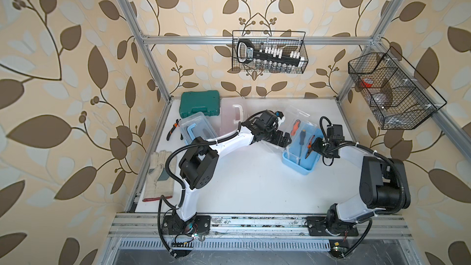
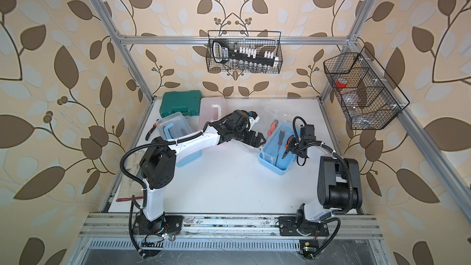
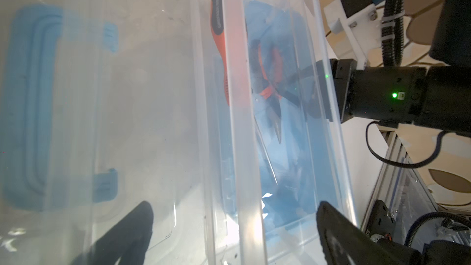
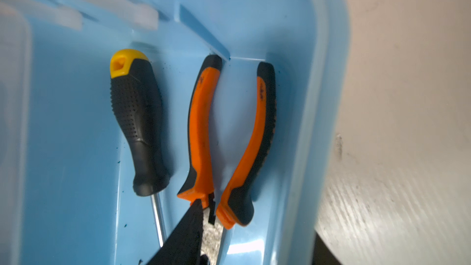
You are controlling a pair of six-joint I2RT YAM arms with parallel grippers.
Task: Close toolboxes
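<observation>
An open blue toolbox [image 1: 303, 164] [image 2: 277, 166] holds screwdrivers and orange-handled pliers [image 4: 201, 127], with a black-and-yellow screwdriver [image 4: 137, 122] beside them. A clear lid [image 3: 142, 117] with a blue handle rises at its left side. My left gripper [image 1: 283, 138] is at that lid, fingers apart; whether anything is between them is unclear. My right gripper [image 1: 316, 146] stands part open at the box's right wall, which runs between its fingertips.
At the back left are a green case [image 1: 199, 102], a pink case [image 1: 228, 110] and another clear-lidded blue box [image 1: 193, 125]. Pliers [image 1: 172, 128] and gloves [image 1: 159, 176] lie at the left. The front middle of the table is clear.
</observation>
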